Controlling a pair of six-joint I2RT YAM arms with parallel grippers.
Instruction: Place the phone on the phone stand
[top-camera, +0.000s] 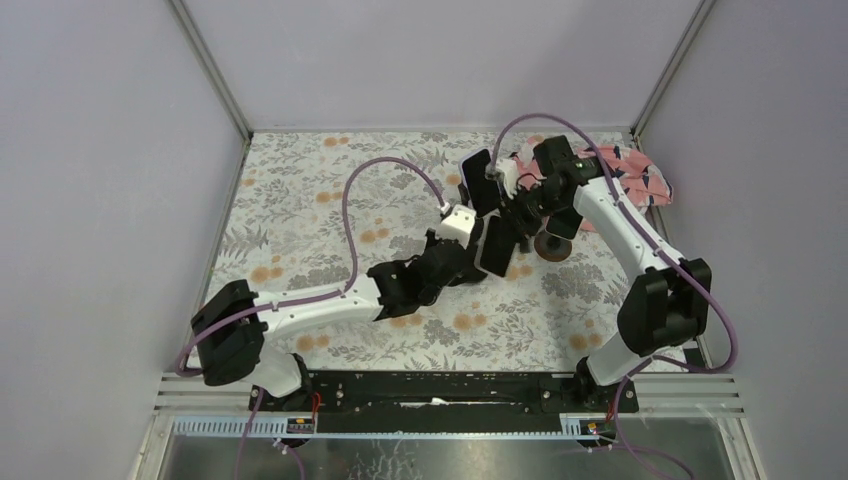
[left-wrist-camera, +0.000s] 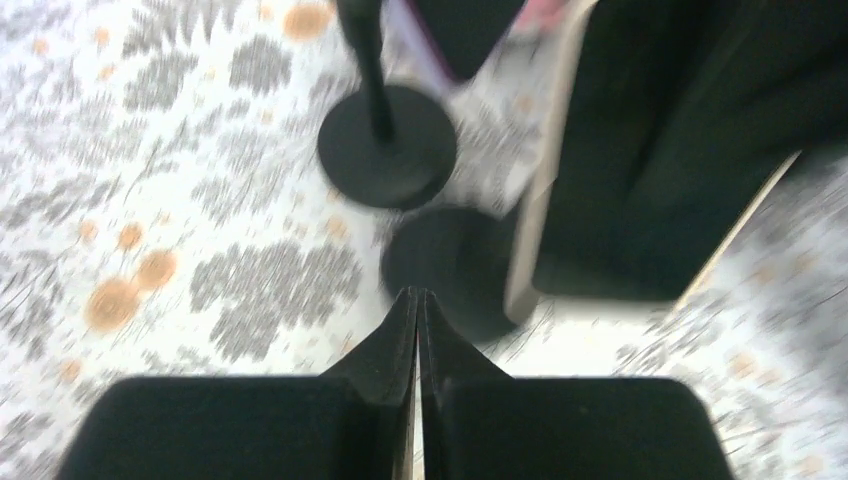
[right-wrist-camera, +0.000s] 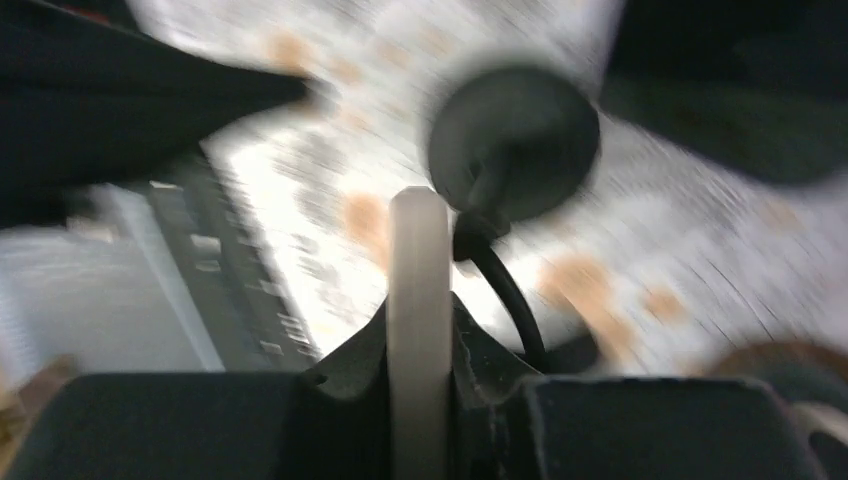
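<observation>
In the top view a dark phone (top-camera: 496, 247) hangs from my right gripper (top-camera: 512, 222), which is shut on it; its pale edge (right-wrist-camera: 418, 290) runs between the fingers in the right wrist view. In the left wrist view the phone (left-wrist-camera: 650, 200) is blurred at the upper right. My left gripper (top-camera: 447, 242) is left of the phone, shut, with nothing clearly visible between its fingers. A dark stand with a round base (left-wrist-camera: 386, 145) and post shows beyond it, beside another dark disc (left-wrist-camera: 445, 270); parts are hidden under the arms in the top view.
Another upright dark phone (top-camera: 480, 175) stands behind the held one. To the right are a further phone (top-camera: 566, 225) over a brown round base (top-camera: 553, 250) and a crumpled pink cloth (top-camera: 640, 175). The left and front of the patterned table are clear.
</observation>
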